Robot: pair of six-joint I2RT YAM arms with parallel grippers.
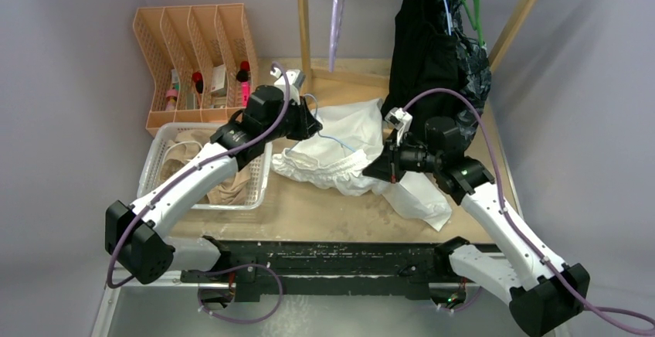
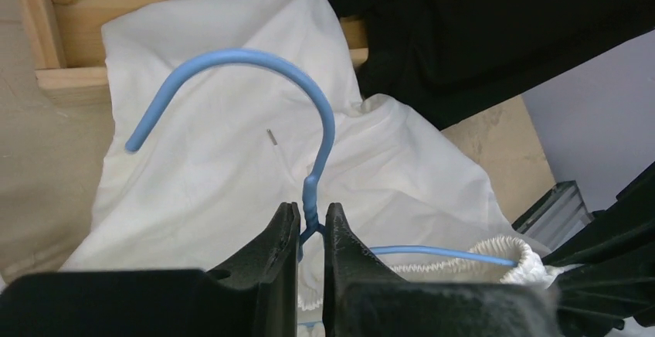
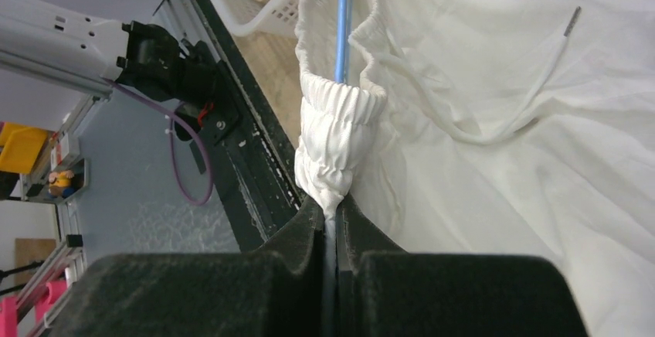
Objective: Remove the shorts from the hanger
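Note:
White shorts [image 1: 359,175] lie spread on the board, their gathered waistband [image 3: 340,120] round a blue hanger [image 2: 232,57]. My left gripper [image 1: 310,130] is shut on the hanger at the twisted neck below its hook, above the shorts. My right gripper [image 1: 371,171] is shut on the elastic waistband, pinched between its fingertips, with the hanger's bar running along it. A white drawstring [image 3: 502,124] lies loose on the fabric.
A white basket [image 1: 259,175] with beige cloth sits at the left, below an orange divider rack [image 1: 193,20]. Dark garments [image 1: 421,59] hang at the back right from the wooden frame [image 1: 519,12]. Bare board shows in front of the shorts.

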